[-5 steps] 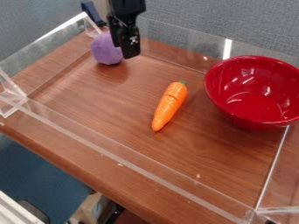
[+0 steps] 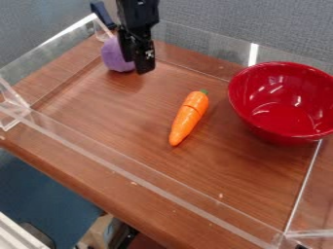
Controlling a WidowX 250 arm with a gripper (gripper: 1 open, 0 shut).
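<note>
My black gripper (image 2: 138, 56) hangs at the top left, right beside and partly in front of a purple round object (image 2: 116, 57) on the wooden surface. Its fingers are dark and overlap that object, so whether they are open or shut on it is unclear. An orange carrot (image 2: 189, 117) lies in the middle right, apart from the gripper. A large red bowl (image 2: 274, 117) sits at the right.
A clear low wall (image 2: 156, 187) rims the wooden surface (image 2: 117, 122) on its sides. The left and middle of the surface are otherwise bare. A grey back wall stands behind.
The gripper has shifted very slightly at the purple object. The carrot and bowl have stayed in place.
</note>
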